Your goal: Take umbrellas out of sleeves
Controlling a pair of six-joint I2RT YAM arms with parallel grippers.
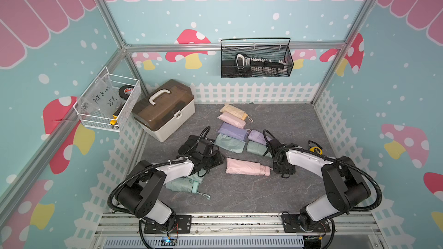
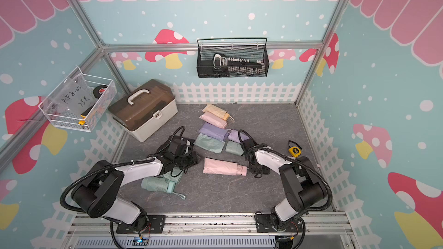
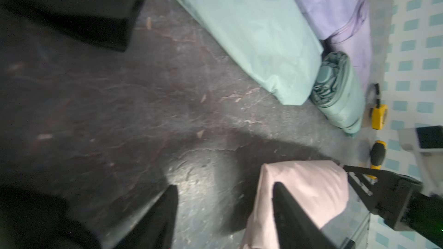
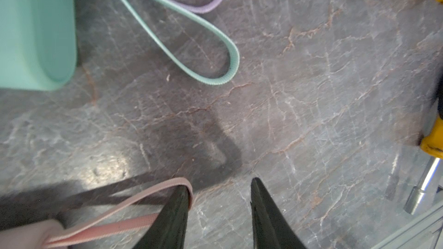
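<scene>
A pink umbrella [image 1: 246, 167] lies across the middle of the floor, a paler end section at its right. Its pink wrist strap [image 4: 115, 221] loops up beside the left finger in the right wrist view. My right gripper is open at that end; bare floor shows between its fingers. At the other end, my left gripper is open too, just off the fabric, whose pink edge [image 3: 263, 221] appears behind one blurred finger. How far the umbrella is out of its sleeve I cannot tell.
Behind lie green [image 1: 229, 143], purple [image 1: 233, 131], pink [image 1: 231, 120] and yellow [image 1: 234, 111] bundles. A mint umbrella [image 1: 182, 185] is under the left arm, and a tape measure [image 2: 294, 150] sits right. Front-centre floor is clear.
</scene>
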